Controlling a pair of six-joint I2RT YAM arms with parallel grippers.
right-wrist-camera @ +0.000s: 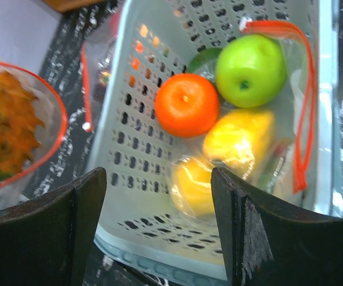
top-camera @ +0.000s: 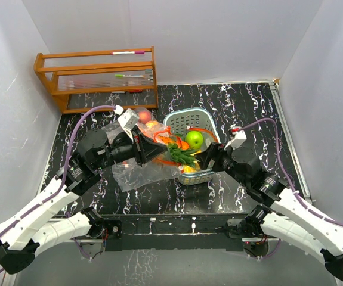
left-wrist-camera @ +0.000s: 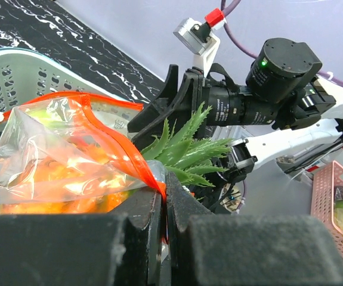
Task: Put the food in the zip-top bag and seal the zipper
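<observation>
In the left wrist view, my left gripper is shut on the orange zip edge of the clear zip top bag (left-wrist-camera: 52, 149). Orange food (left-wrist-camera: 58, 185) shows through the plastic, and spiky green leaves (left-wrist-camera: 186, 149) stick out past the zip edge. From above, the bag (top-camera: 141, 174) lies left of the basket, and the leaves (top-camera: 182, 156) reach over the basket's rim. My right gripper is open above the basket, with nothing between its fingers. In the right wrist view, the bag's orange-rimmed mouth (right-wrist-camera: 58, 107) gapes at the left around orange and green food.
The grey-green basket (top-camera: 186, 117) holds a green apple (top-camera: 194, 139), an orange fruit (right-wrist-camera: 187, 105), yellow pieces (right-wrist-camera: 240, 140) and another orange-edged bag (right-wrist-camera: 305, 101). A wooden rack (top-camera: 99, 77) stands at the back left. Bare marble-patterned table lies right of the basket.
</observation>
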